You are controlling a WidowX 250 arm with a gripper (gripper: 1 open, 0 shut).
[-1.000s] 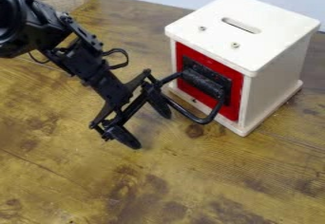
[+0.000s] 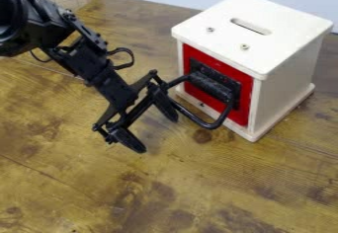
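Observation:
A white wooden box (image 2: pixel 278 89) with a slot and two screws on top stands on the table, its red front panel (image 2: pixel 248 107) facing left. A black fitting (image 2: pixel 212 84) on that panel carries a black U-shaped handle (image 2: pixel 204 122) sticking out toward the arm. My black gripper (image 2: pixel 146 125) hangs left of the box, tilted downward, its fingers spread open beside the handle's outer end. Whether a finger touches the handle is hard to tell.
The wooden table (image 2: pixel 158 193) is bare in the foreground and left of the box. A white wall runs along the back, with a pale panel at the top left.

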